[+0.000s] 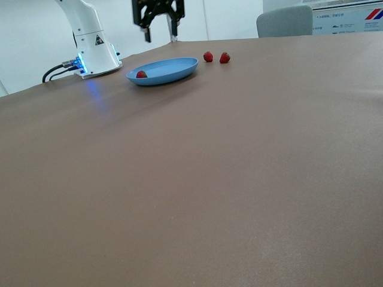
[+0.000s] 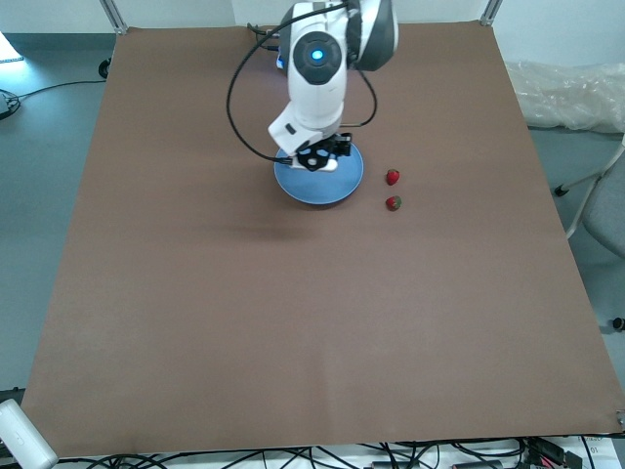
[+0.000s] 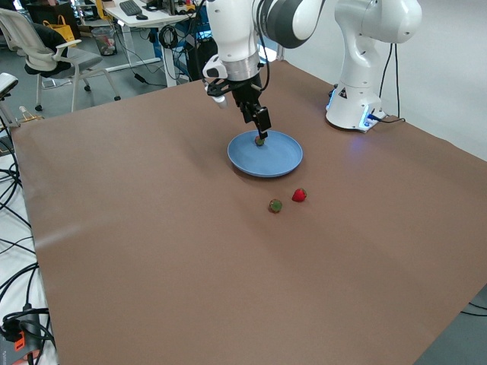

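A blue plate holds one strawberry, mostly hidden in the side views. Two more strawberries lie on the brown table beside it, to the right in the left camera view. My black gripper hangs over the plate; in the top camera view its fingers are spread apart with nothing between them, clear above the plate.
The brown table is bare over most of its surface. The white arm base stands at the far edge. Cables run along the near edge in the left camera view, and chairs stand off the table.
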